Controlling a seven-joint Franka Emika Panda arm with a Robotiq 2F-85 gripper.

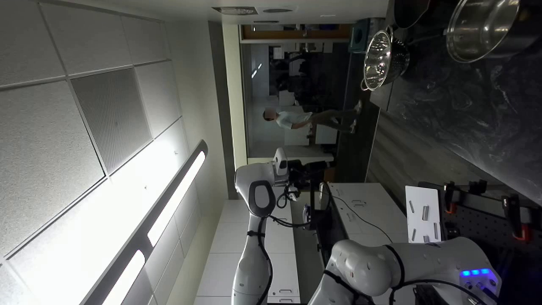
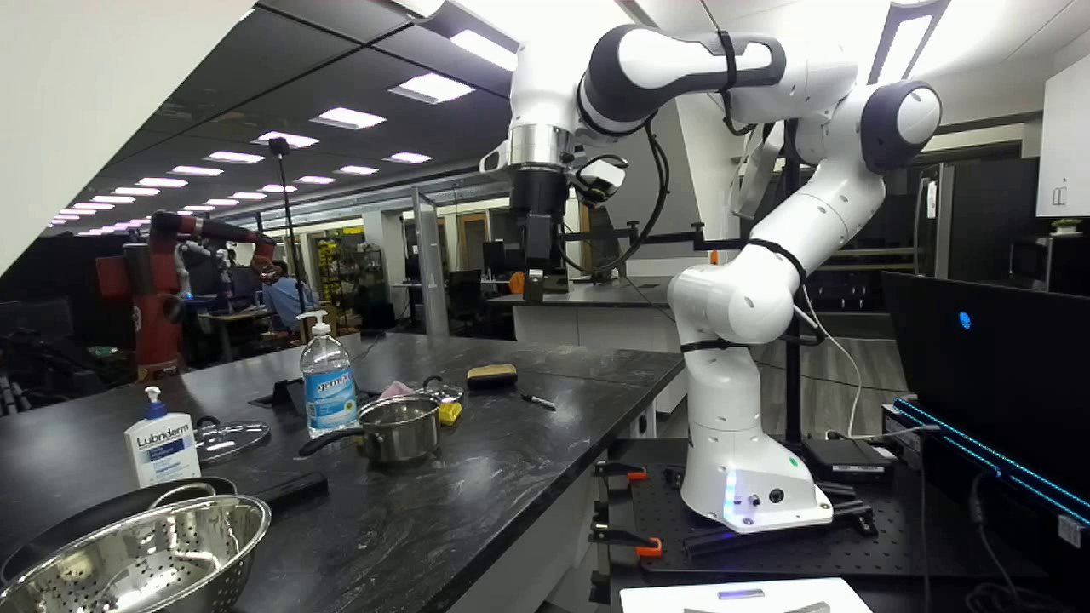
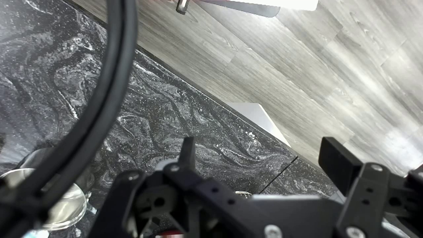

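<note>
High above the dark counter, my gripper points down, touching none of the objects below. Its two fingers stand wide apart in the wrist view, so the gripper is open, with only the counter edge and floor visible between them. A steel saucepan with a dark handle rests on the counter. Close by are a yellow item, a brown-topped eraser-like block and a marker.
A clear pump bottle, a Lubriderm bottle, a glass lid and a steel colander occupy the counter's left side. A white board lies near the arm's base. Bare counter stretches along the edge facing the arm.
</note>
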